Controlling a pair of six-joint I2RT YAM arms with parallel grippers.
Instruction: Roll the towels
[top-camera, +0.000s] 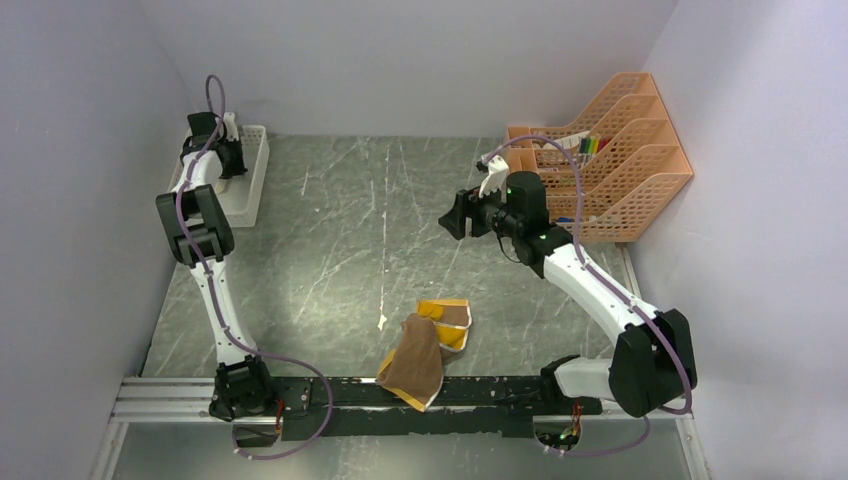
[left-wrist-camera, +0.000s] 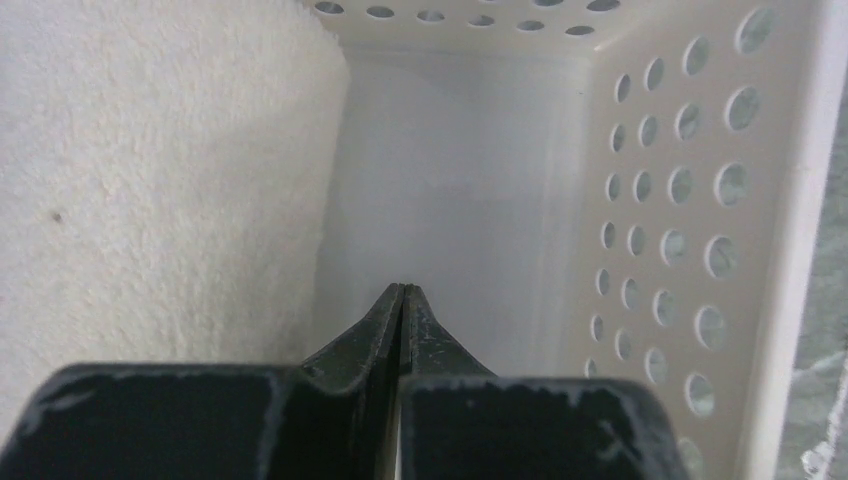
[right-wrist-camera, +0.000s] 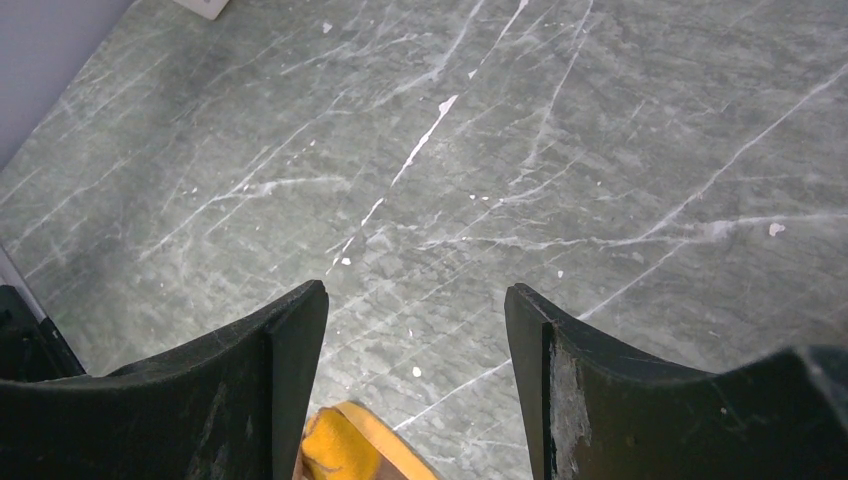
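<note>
A brown and yellow towel with white edging lies crumpled at the table's front edge, partly overhanging. Its yellow corner shows low in the right wrist view. Inside the white perforated bin at the back left, a white fluffy towel fills the left side of the left wrist view; the arm hides most of it from above. My left gripper is down in the bin close by this towel, fingertips together and no cloth visible between them. Over bare table, my right gripper stands open and empty.
An orange slotted organiser holding pens stands at the back right, behind the right arm. Bare grey marbled table spreads between the arms. The bin's holed wall rises close on the right of my left gripper.
</note>
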